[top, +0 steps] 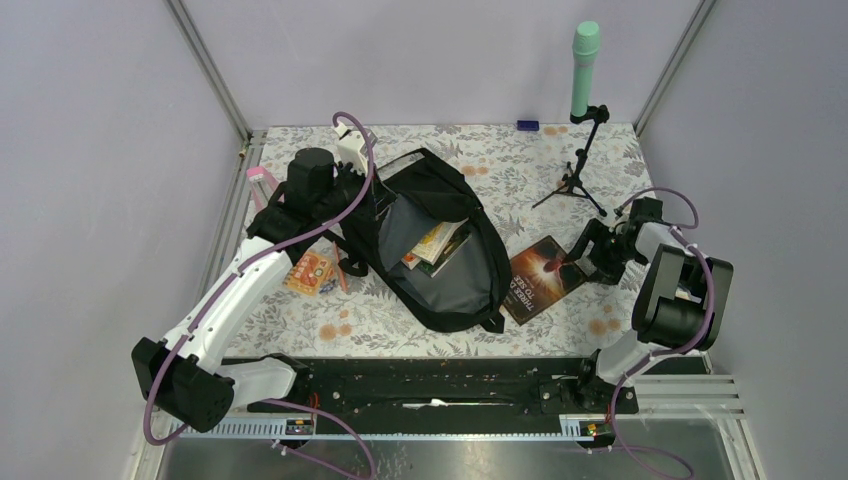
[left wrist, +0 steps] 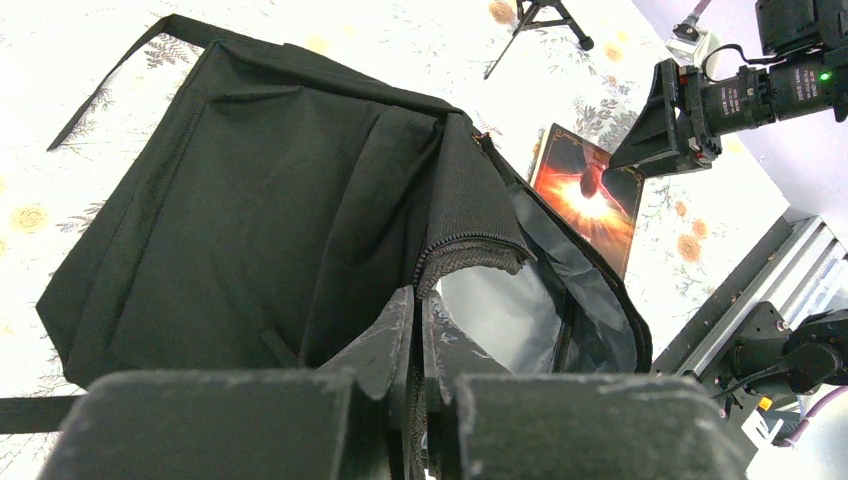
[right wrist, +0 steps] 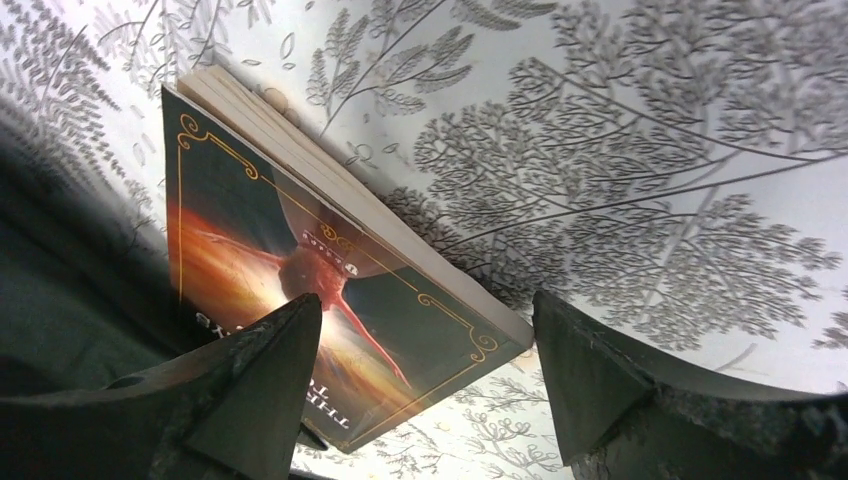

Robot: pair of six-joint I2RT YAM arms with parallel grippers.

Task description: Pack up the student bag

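The black backpack (top: 452, 285) lies with its grey-lined mouth spread wide, several books (top: 436, 243) inside it. At its upper left edge, my left gripper is shut on the zippered edge of the cloth. A dark book (top: 540, 280) with a glowing orange cover lies flat to the right of the bag. My right gripper is part open at one corner of this book (right wrist: 330, 270); one finger is over the cover and the other is close against the corner. In the left wrist view, the right gripper reaches over the book's upper right.
A green microphone (top: 584, 70) stands on a black tripod (top: 575, 175) behind the right arm. A small blue box (top: 527, 125) sits at the back edge. An orange packet (top: 309, 272) and a pink-capped bottle (top: 262, 184) are beside the left arm.
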